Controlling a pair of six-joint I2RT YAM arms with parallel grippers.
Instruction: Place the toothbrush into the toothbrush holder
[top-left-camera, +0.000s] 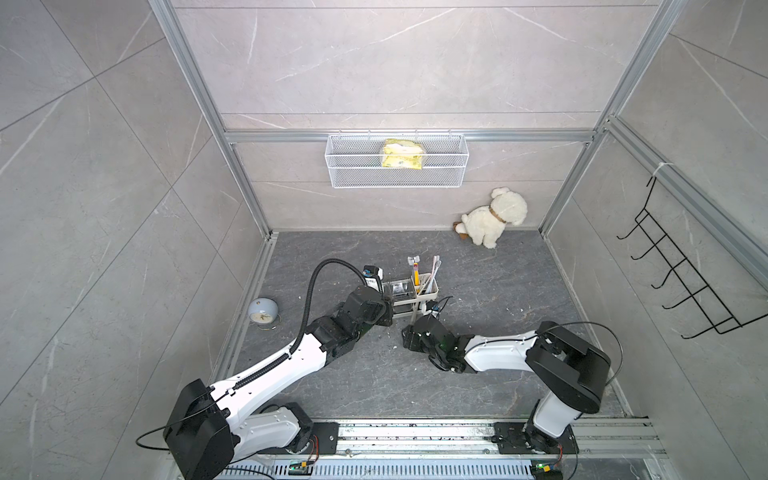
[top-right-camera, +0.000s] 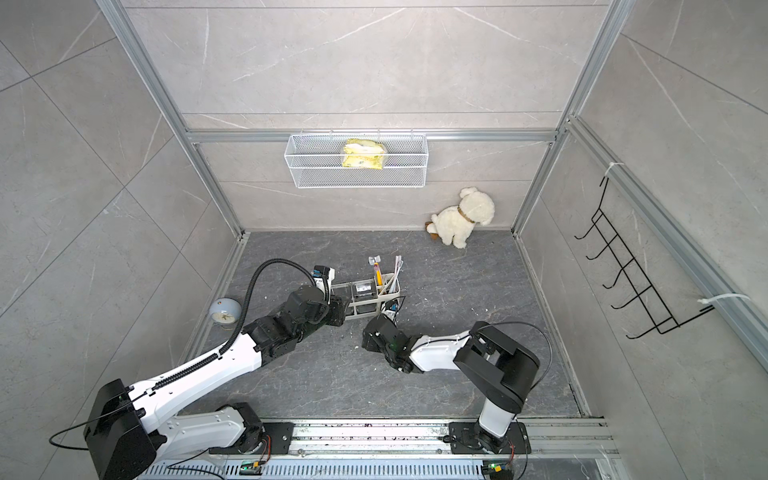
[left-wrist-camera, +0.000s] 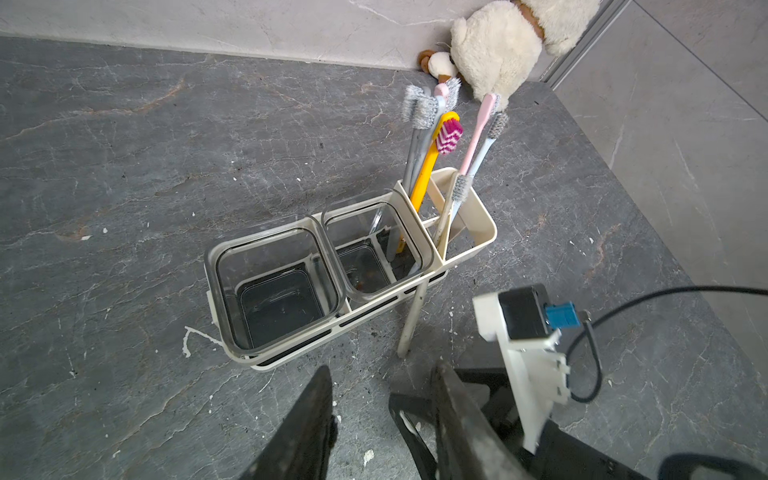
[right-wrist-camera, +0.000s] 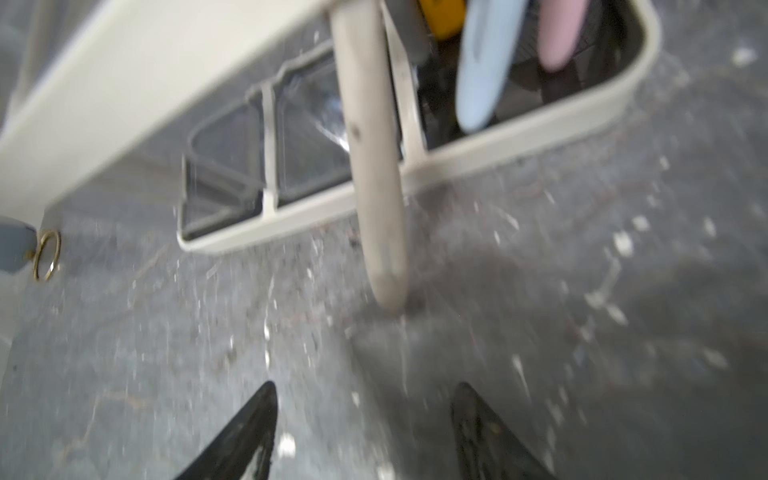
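In the left wrist view, the cream toothbrush holder (left-wrist-camera: 384, 288) stands on the grey floor with two clear cups and a section with several brushes. A beige toothbrush (left-wrist-camera: 413, 320) leans there. Its grey-bristled head rises above the rim, while its handle slants out below the front rail. The right wrist view shows that handle (right-wrist-camera: 374, 184) hanging in front of the lower tray (right-wrist-camera: 512, 144). My right gripper stands open just short of the handle's tip, nothing between its fingers. Nearer the holder's left end, my left gripper is open and empty.
Other toothbrushes, such as a yellow one (left-wrist-camera: 428, 168), stand upright in the right section. A white plush dog (top-left-camera: 489, 217) sits by the back wall, a round clock (top-left-camera: 263, 311) at left. My right arm's camera mount (left-wrist-camera: 520, 352) is close to the holder.
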